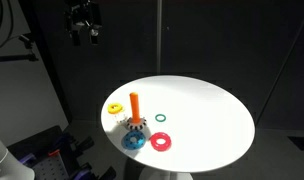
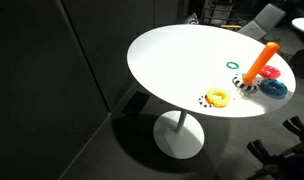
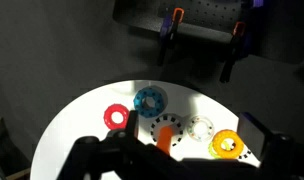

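An orange peg (image 1: 135, 106) stands upright on a black-and-white spotted base on the round white table (image 1: 207, 115). Around it lie a blue ring (image 1: 134, 140), a pink-red ring (image 1: 160, 142), a thin green ring (image 1: 160, 118) and a yellow ring (image 1: 115, 108). The wrist view also has a white ring (image 3: 200, 128) between the peg and the yellow ring (image 3: 227, 144); the green ring does not show there. High above and off the table's left side, my gripper (image 1: 84, 38) hangs open and empty. Its dark fingers (image 3: 129, 150) are spread wide in the wrist view.
Dark clamps with orange parts (image 3: 172, 28) stick out from the perforated base plate (image 3: 202, 8) beside the table. Most of the tabletop away from the rings is bare. A chair (image 2: 262, 22) stands in the background.
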